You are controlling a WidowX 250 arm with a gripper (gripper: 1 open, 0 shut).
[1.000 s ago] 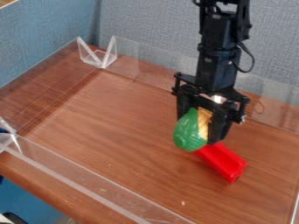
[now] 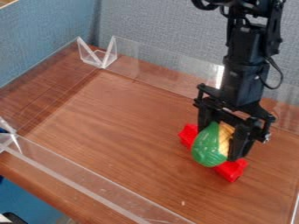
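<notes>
My black gripper [image 2: 229, 129] at the right of the view is shut on a rounded green object [image 2: 208, 149] with an orange-yellow part. That object is held low over a red block [image 2: 230, 171] on the wooden table [image 2: 111, 122], hiding much of the block's middle. Whether the two touch cannot be told.
Clear low walls [image 2: 100, 180] edge the table, with white brackets [image 2: 96, 56] at the back left and at the left. The left and middle of the table are bare.
My gripper and the green object have moved right and down, over the red block, which now shows at both sides of the green object.
</notes>
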